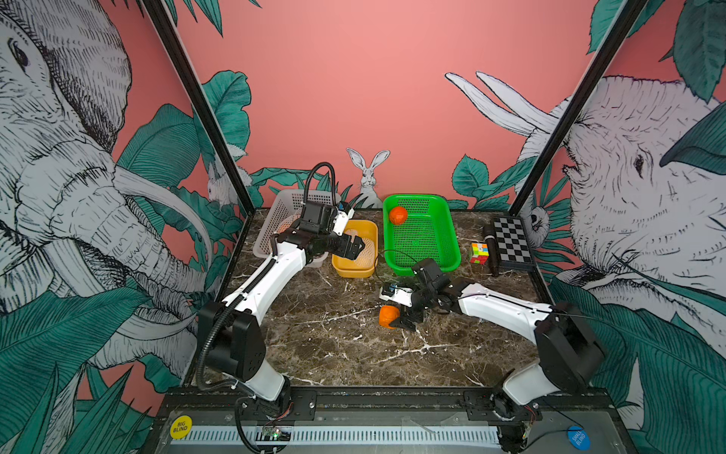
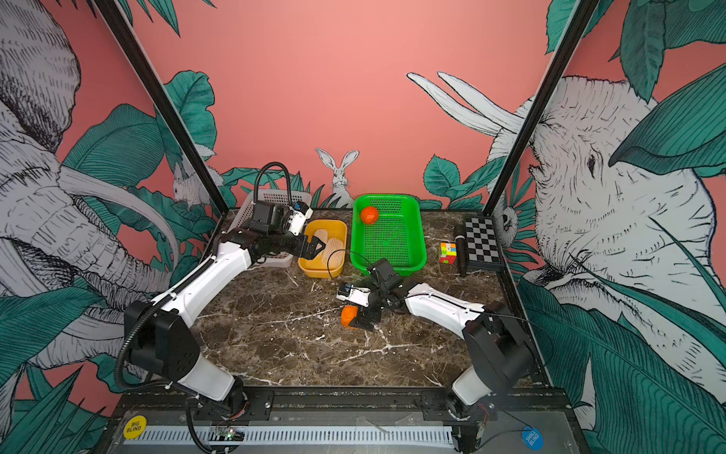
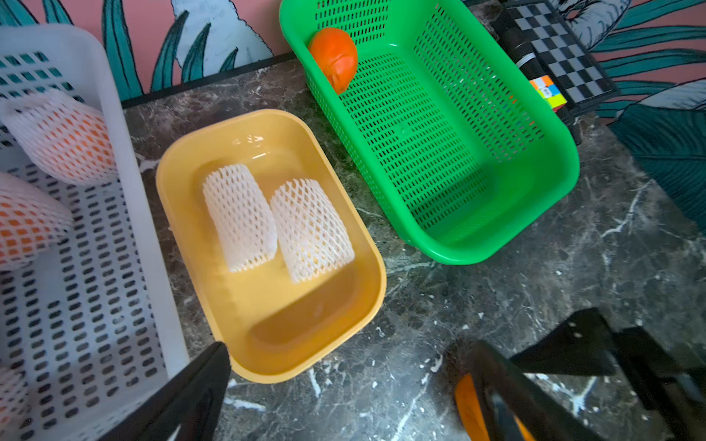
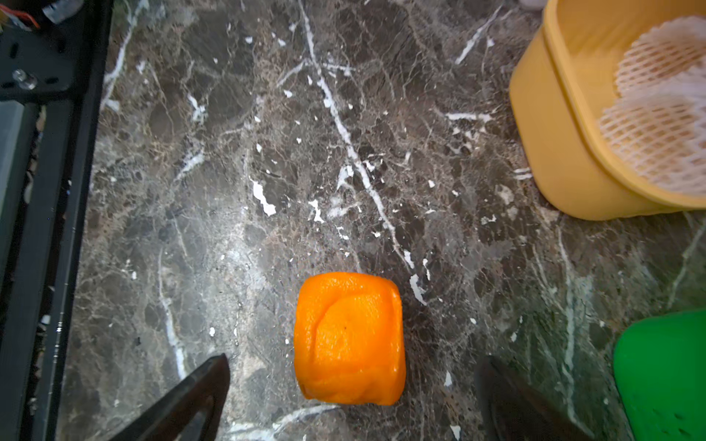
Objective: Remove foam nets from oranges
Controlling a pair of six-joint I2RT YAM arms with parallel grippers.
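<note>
A bare orange (image 4: pixel 349 339) rests on the dark marble table, with my right gripper open and its fingers to either side of it, a gap showing on both sides. Another bare orange (image 3: pixel 334 57) lies in the green basket (image 3: pixel 456 253). Two empty white foam nets (image 3: pixel 239 217) lie in the yellow tray (image 3: pixel 268 371). My left gripper hangs open near the yellow tray, nothing between its fingers. Oranges in nets (image 3: pixel 70 139) sit in the white basket (image 3: pixel 150 294), partly out of the left wrist view.
A colourful cube (image 1: pixel 479 252), a black cylinder (image 1: pixel 491 249) and a checkered board (image 1: pixel 512 240) stand to the right of the green basket. The front of the table (image 1: pixel 325 348) is clear apart from the orange.
</note>
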